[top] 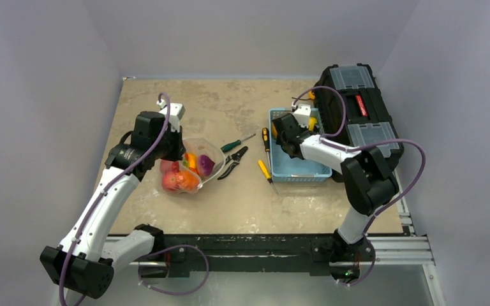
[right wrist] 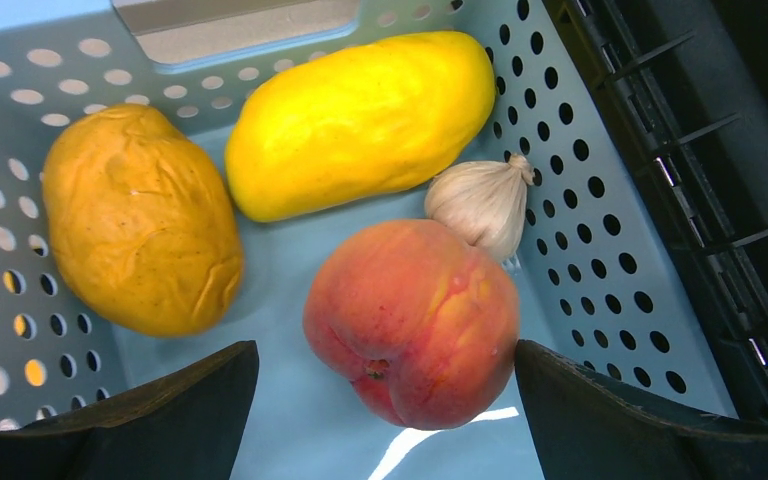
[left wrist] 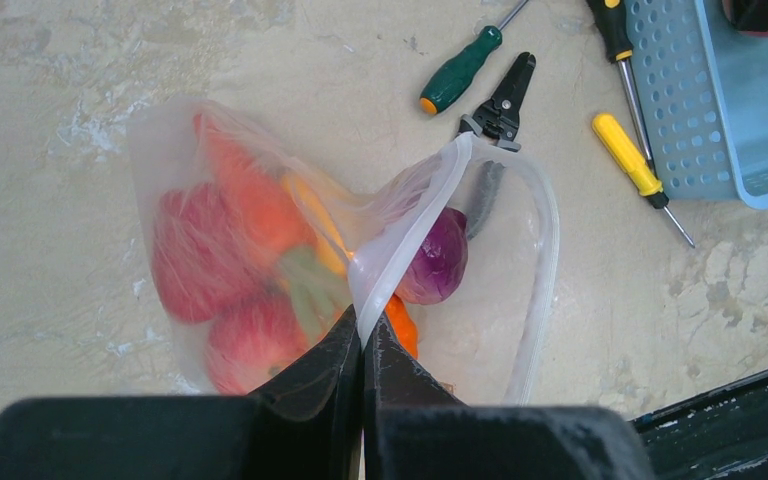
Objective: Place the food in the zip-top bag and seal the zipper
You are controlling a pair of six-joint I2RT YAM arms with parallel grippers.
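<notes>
A clear zip top bag (left wrist: 545, 290) lies on the table at left with its mouth spread open toward the right. Inside it are red and orange foods, a yellow one and a purple onion (left wrist: 437, 262). My left gripper is shut on the bag's upper rim, pinching the thin film. Over the blue basket (right wrist: 290, 250), my right gripper stands open, its fingers (right wrist: 185, 410) on either side of a peach (right wrist: 415, 320) but a little nearer the camera. A yellow oblong food (right wrist: 360, 120), an orange-yellow fruit (right wrist: 140, 220) and a garlic bulb (right wrist: 480, 205) also lie in the basket.
Between bag and basket lie a green screwdriver (left wrist: 463, 68), black-handled pliers (left wrist: 503, 100), a black-and-yellow screwdriver (left wrist: 615, 30) and a yellow screwdriver (left wrist: 625, 153). A black toolbox (top: 373, 102) borders the basket's right side. The table's far left is bare.
</notes>
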